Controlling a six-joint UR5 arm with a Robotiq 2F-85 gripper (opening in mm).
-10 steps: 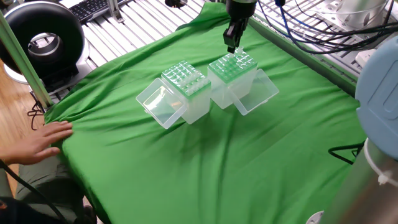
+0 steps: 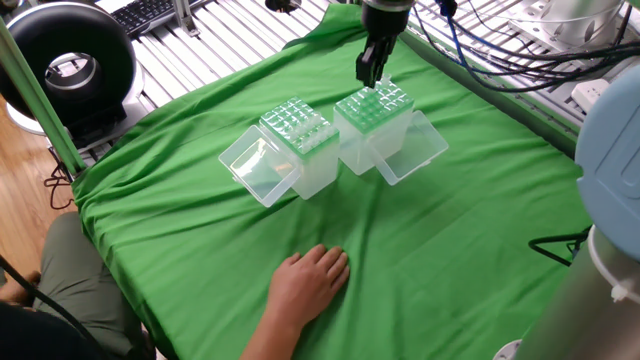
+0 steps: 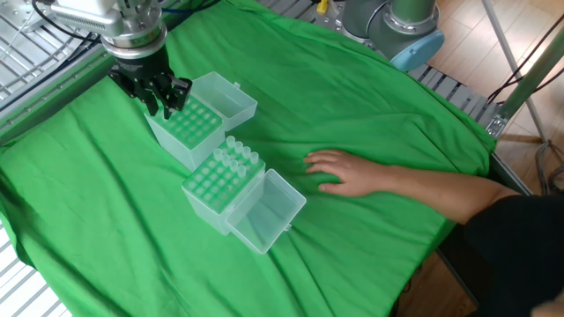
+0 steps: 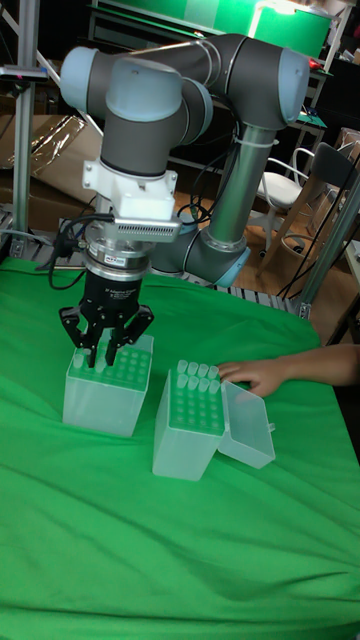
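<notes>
Two translucent racks with green perforated tops stand upright on green cloth. My gripper [image 4: 101, 361] is over the far rack [image 2: 370, 148], its fingertips low at the rack's green top. A clear tube [image 4: 103, 346] shows between the black fingers in exterior view 3. Whether they grip that tube or merely straddle it is unclear. In exterior view 2 a small gap separates the fingertips of the gripper [image 3: 159, 113]. The nearer rack [image 3: 208, 211] holds several clear tubes [image 3: 240, 151] grouped at one side of its top; its other holes look empty.
Clear lids hang open beside both racks: one lid [image 3: 231, 99] at the far rack, another lid [image 3: 269, 211] at the nearer. A person's hand [image 2: 308, 288] rests on the cloth [image 2: 430, 260] a short way from the racks. Cables [image 2: 540, 75] run behind the table.
The gripper has shifted slightly to the left over the far rack. A person's hand has moved from the table's left edge onto the cloth in front. Both racks stay put.
</notes>
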